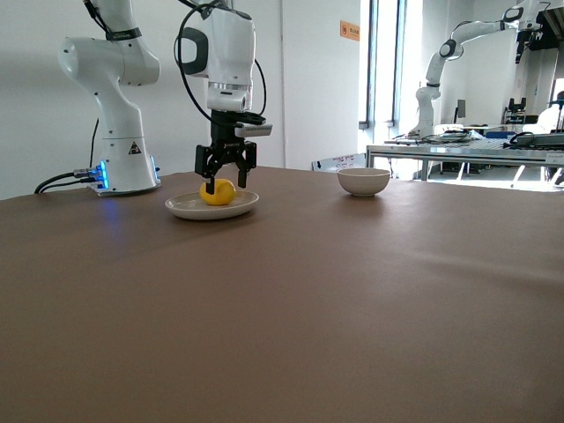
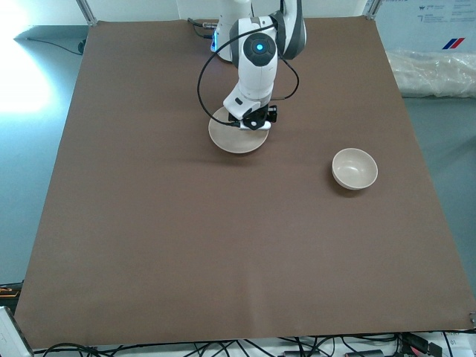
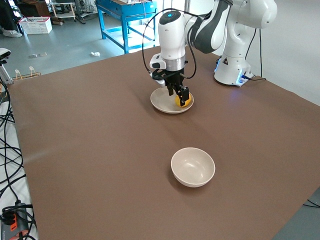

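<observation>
A yellow lemon-like fruit (image 1: 218, 196) rests on a cream plate (image 1: 184, 207); from the right it shows as a yellow patch behind my black gripper (image 3: 178, 92). In the top view my gripper (image 1: 226, 174) reaches down over the fruit, its fingers around it; whether they grip it I cannot tell. In the left view the arm hides the fruit and much of the plate (image 2: 232, 140). A white bowl (image 2: 355, 169) stands apart to the right of the plate in that view, also seen as the empty bowl (image 3: 193, 168) in the right view.
The brown table (image 2: 223, 245) is otherwise bare, with wide free room in front of plate and bowl. The arm's base (image 1: 128, 167) stands at the back with cables. More cables (image 3: 11, 155) lie along one table edge.
</observation>
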